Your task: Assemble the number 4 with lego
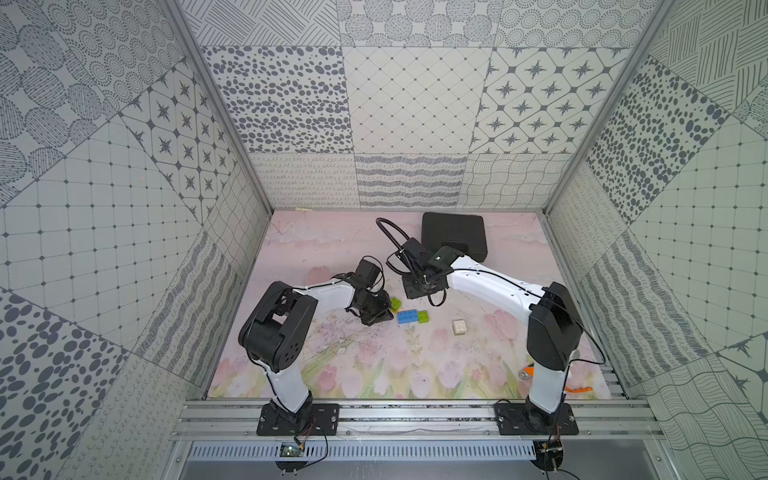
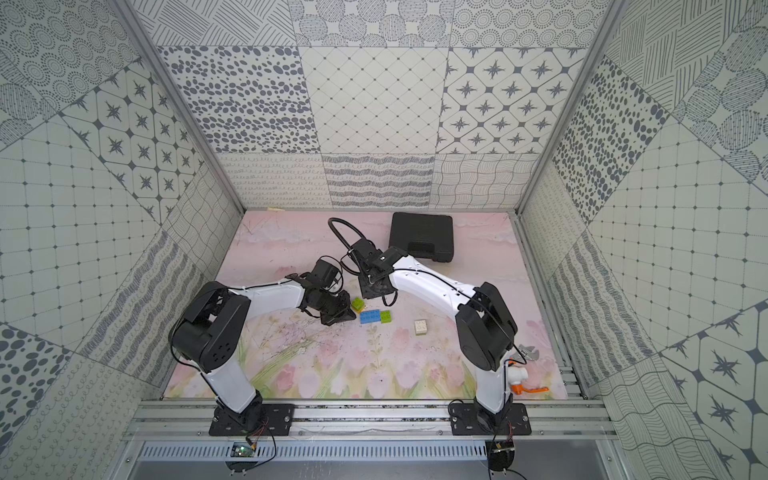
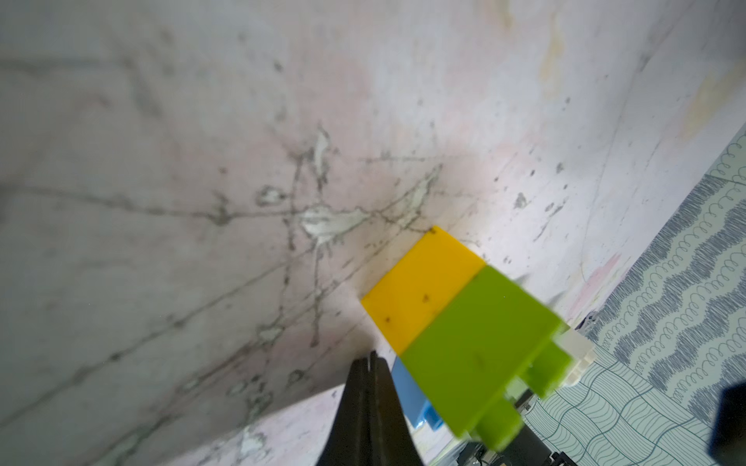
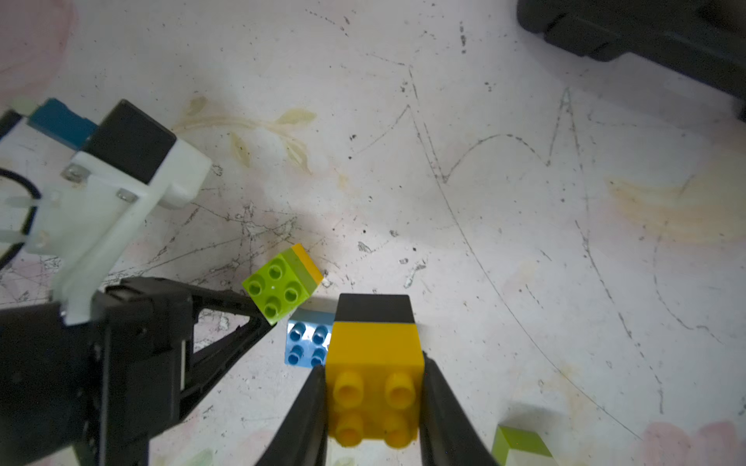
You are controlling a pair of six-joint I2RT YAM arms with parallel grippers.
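Observation:
The blue brick lies on the table with a green brick at its right end. Just behind its left end stands a stack of a green brick above a yellow one. In the left wrist view, my left gripper is shut, nothing showing between its fingers; its tips are beside the green-yellow stack and the blue brick. My right gripper is shut on a yellow brick joined to a black part; this piece hides the right end of the blue brick in that view.
A white brick sits right of the blue one, with a green side under it. At the back stands a black case. An orange-and-white object is by the right arm's base. The front table is clear.

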